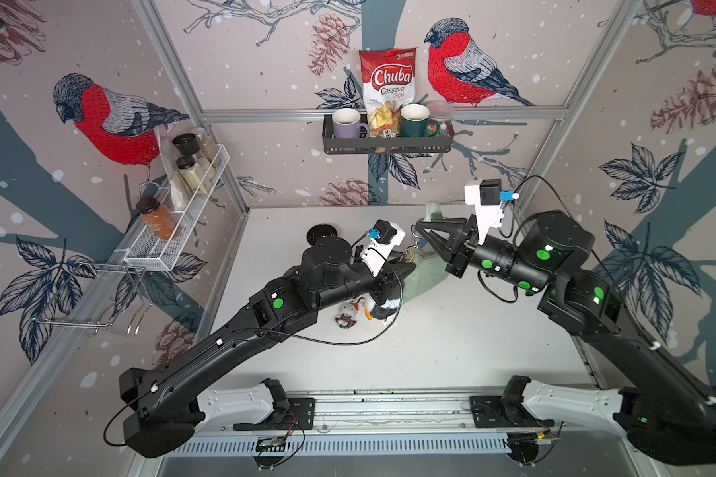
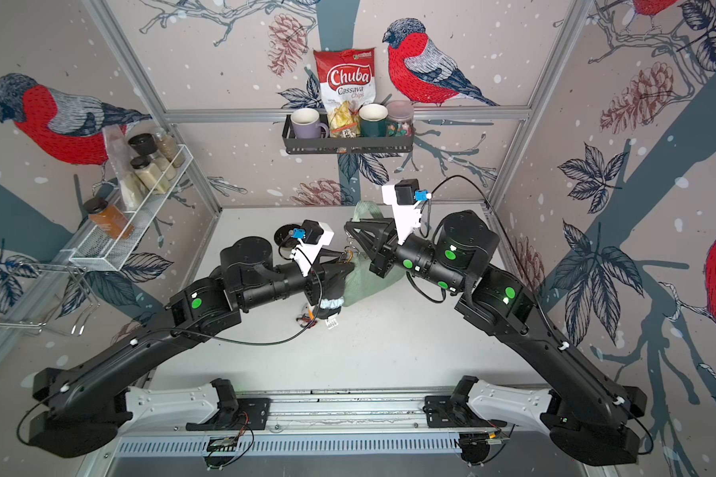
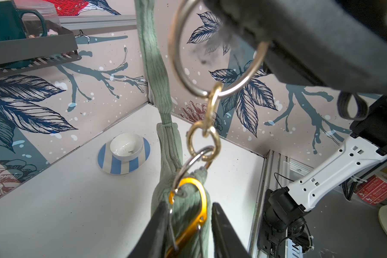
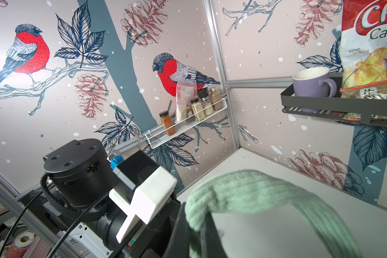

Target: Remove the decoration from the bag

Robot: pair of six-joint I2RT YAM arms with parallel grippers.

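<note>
The light-green knit bag [image 1: 428,282] hangs below and behind the grippers; its strap [image 4: 253,191] arches past the right fingertips. A large metal ring [image 3: 191,88] meets the dark right gripper [image 1: 418,228], which is shut; whether the ring sits between its fingers is hidden. Small gold links [image 3: 204,139] lead from it to a silver ring and an orange-gold carabiner [image 3: 197,187]. The left gripper stands part open, fingers apart, with the carabiner's lower part in the gap. A dark plush charm [image 1: 390,305] with white and orange parts shows below it.
A small red-and-white toy [image 1: 346,314] lies on the table, left of the bag. A white bowl [image 3: 126,146] stands on a striped mat. Mugs and chips fill the back shelf [image 1: 386,145]. The table front [image 1: 445,357] is clear.
</note>
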